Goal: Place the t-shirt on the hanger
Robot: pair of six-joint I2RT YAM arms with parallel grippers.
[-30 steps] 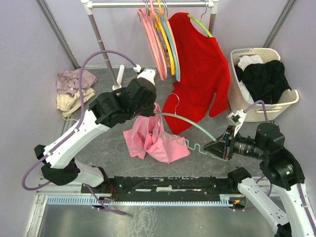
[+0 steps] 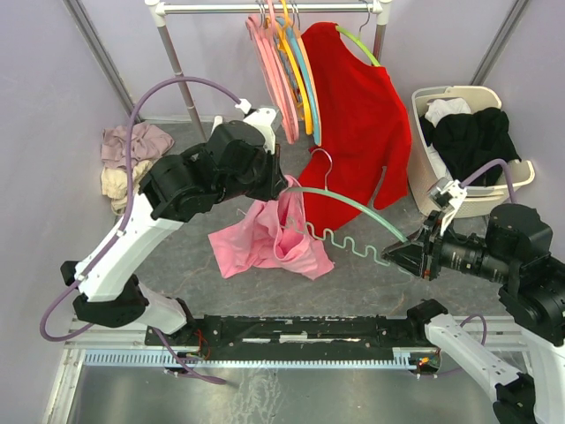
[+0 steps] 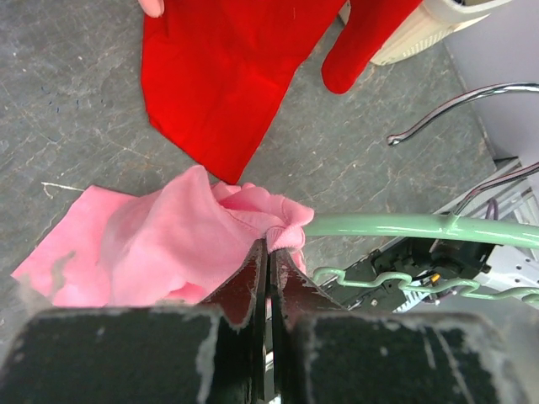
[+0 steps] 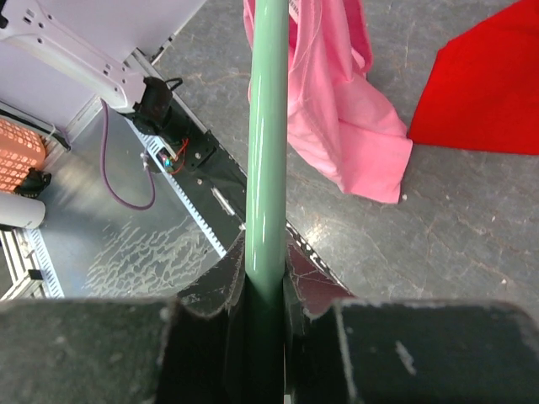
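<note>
A pink t-shirt [image 2: 269, 238] hangs bunched from my left gripper [image 2: 284, 177], which is shut on its gathered cloth; the left wrist view shows the pink fabric [image 3: 185, 240] pinched at the fingertips. The pale green hanger [image 2: 353, 204] spans between the arms, its left end meeting the shirt at my left gripper. Where the green bar [image 3: 379, 225] enters the cloth, the folds hide its tip. My right gripper [image 2: 408, 252] is shut on the hanger's right end. In the right wrist view the green bar [image 4: 268, 151] runs up from between the fingers towards the shirt.
Behind, a white rack [image 2: 265, 9] carries several empty hangers [image 2: 287, 71] and a red shirt [image 2: 349, 124]. A laundry basket [image 2: 477, 205] with black and white clothes stands at right. Folded clothes [image 2: 132, 155] lie at left. Grey floor around the pink shirt is clear.
My right gripper has moved right with its end of the hanger. The left gripper shifted slightly right and forward, holding the shirt throughout; the cloth's lower part swung left.
</note>
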